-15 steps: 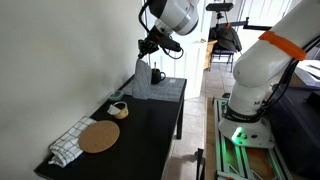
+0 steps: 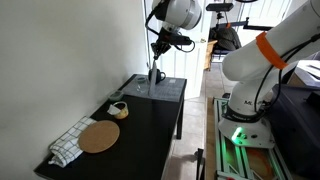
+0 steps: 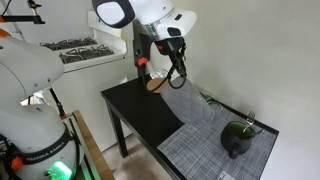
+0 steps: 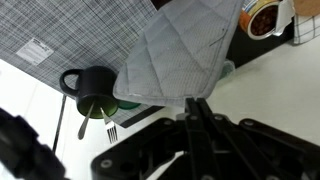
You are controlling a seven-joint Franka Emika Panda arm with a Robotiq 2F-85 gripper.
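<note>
A grey quilted cloth, like a pot holder (image 4: 172, 55), hangs from my gripper, which is shut on its edge. The exterior views show this cloth (image 3: 188, 108) hanging down over the grey placemat (image 3: 196, 152); whether its lower end touches the mat is unclear. In the wrist view, a black mug (image 4: 96, 80) holding a fork and other utensils stands beside the cloth on the mat. The other exterior view shows the gripper (image 2: 154, 63) above the far end of the table, with the cloth (image 2: 152, 84) below it.
Nearer on the black table (image 2: 125, 150) are a round brown board (image 2: 99, 136), a cup (image 2: 118, 110) and a checked towel (image 2: 66, 150). An open container of brown contents (image 4: 264, 19) is at the wrist view's top right. A wall runs along the table's side.
The arm and gripper have moved toward the far end of the table, to the right in exterior view 1, carrying the cloth along. The cloth now looks narrower from there.
</note>
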